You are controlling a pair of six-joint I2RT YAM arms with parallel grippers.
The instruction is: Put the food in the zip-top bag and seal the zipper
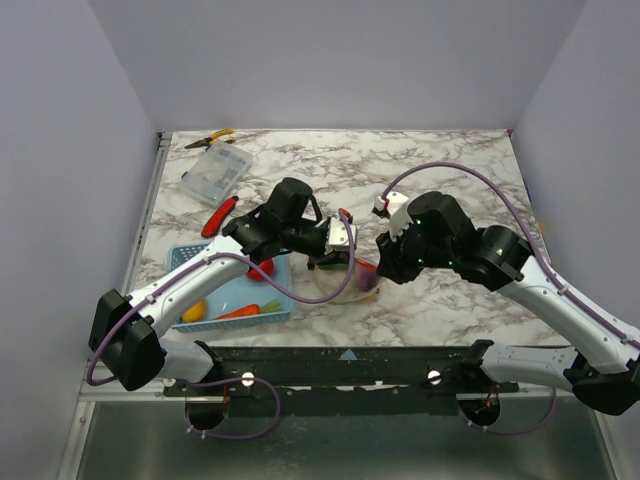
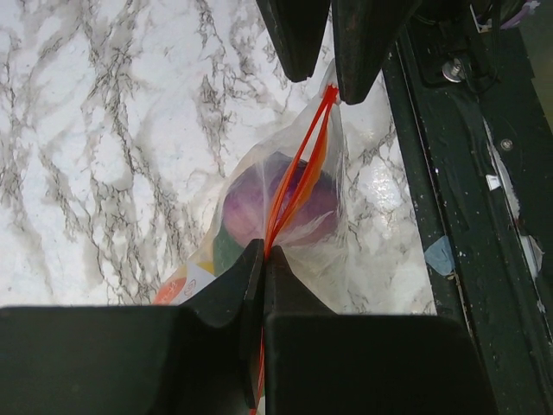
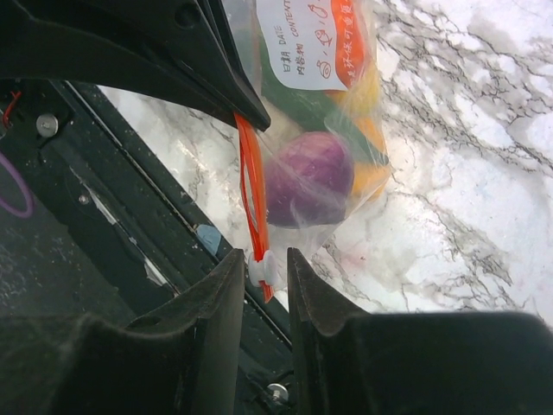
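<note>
The clear zip bag (image 2: 242,181) holds purple, green and yellow food, including a purple item (image 3: 307,181), with a printed label (image 3: 304,43). In the left wrist view my left gripper is shut on the red zipper strip. My right gripper stands part open at the bag's corner, its fingertips either side of the zipper's end and white slider (image 3: 261,268); whether they touch it I cannot tell.
A blue basket (image 1: 240,320) with more food sits at the left. A red object (image 1: 218,216), a clear container (image 1: 216,172) and yellow-handled pliers (image 1: 215,137) lie behind it. The back centre is clear.
</note>
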